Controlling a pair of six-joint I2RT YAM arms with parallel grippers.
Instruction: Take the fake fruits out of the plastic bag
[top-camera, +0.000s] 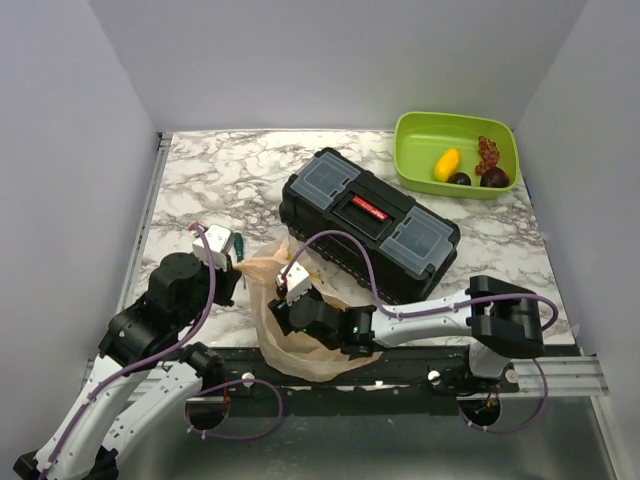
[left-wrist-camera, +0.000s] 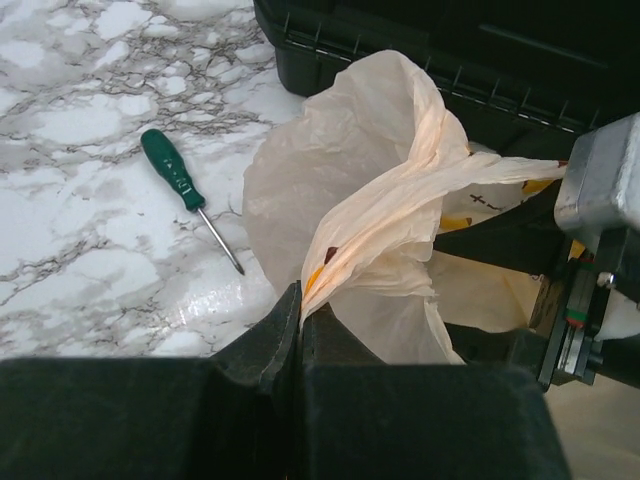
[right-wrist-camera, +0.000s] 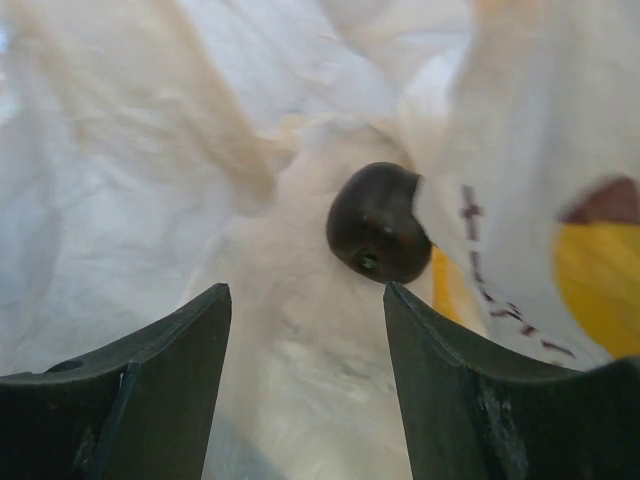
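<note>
The thin plastic bag (top-camera: 312, 357) lies in front of the toolbox, its mouth pulled up at the left. My left gripper is shut on a gathered edge of that bag. Inside the bag is my right gripper, its fingers apart with nothing between them. A dark round fruit (right-wrist-camera: 378, 222) rests on the bag's inner surface, just beyond the right fingertips and somewhat to their right. Beside it, something yellow shows partly behind a fold of plastic. From above, the right arm hides much of the bag's inside.
A black toolbox (top-camera: 370, 222) stands close behind the bag. The green bin (top-camera: 425, 135) at the back right holds a yellow fruit, grapes and two dark fruits. A green screwdriver (left-wrist-camera: 172, 168) lies left of the bag. The back-left marble surface is clear.
</note>
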